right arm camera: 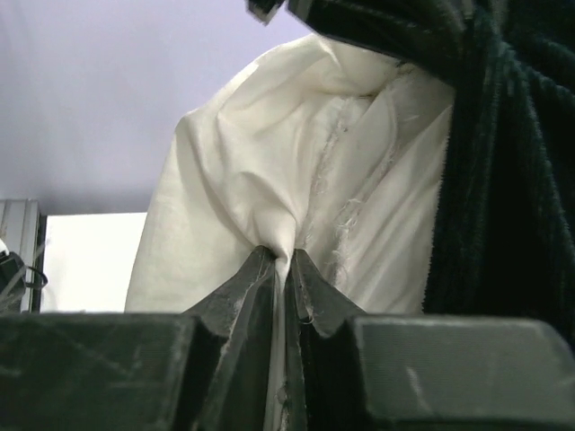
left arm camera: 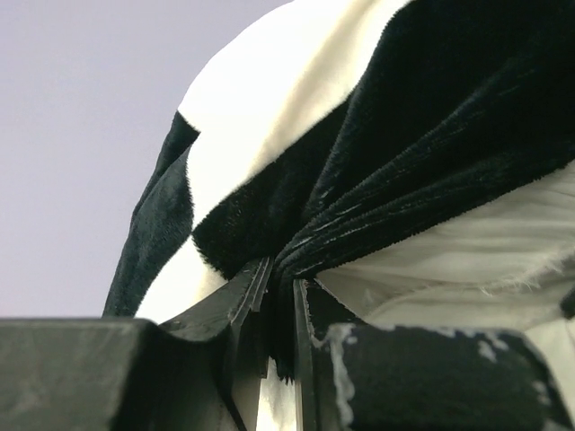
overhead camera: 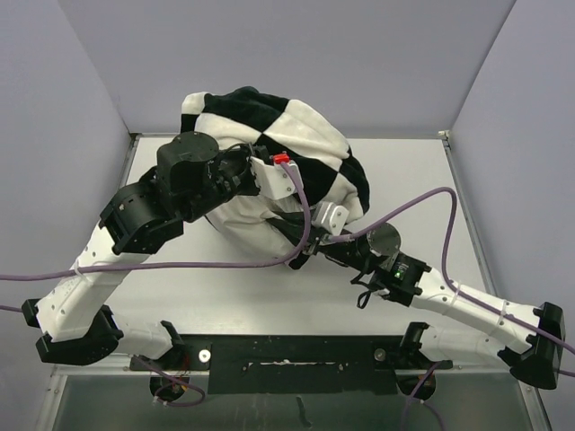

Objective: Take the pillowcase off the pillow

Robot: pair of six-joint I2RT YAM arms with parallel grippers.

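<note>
The black-and-white checkered pillowcase (overhead camera: 305,135) is held up above the table, hanging from my grippers. Plain off-white cloth (overhead camera: 238,223) shows below it, towards the front. In the left wrist view, my left gripper is shut on a gathered black edge of the pillowcase (left arm camera: 296,215), with off-white cloth beneath. My right gripper is shut on a fold of plain off-white cloth (right arm camera: 260,171) with frayed seams; whether this is the pillow's cover or the case's inside, I cannot tell. Dark plush pillowcase fabric (right arm camera: 512,180) hangs close on its right.
White table (overhead camera: 413,215) lies bare to the right of the pillowcase and along the front. Grey walls (overhead camera: 287,54) enclose the back and sides. Both arms stand close together over the cloth, and the left one's purple cable (overhead camera: 180,266) crosses in front.
</note>
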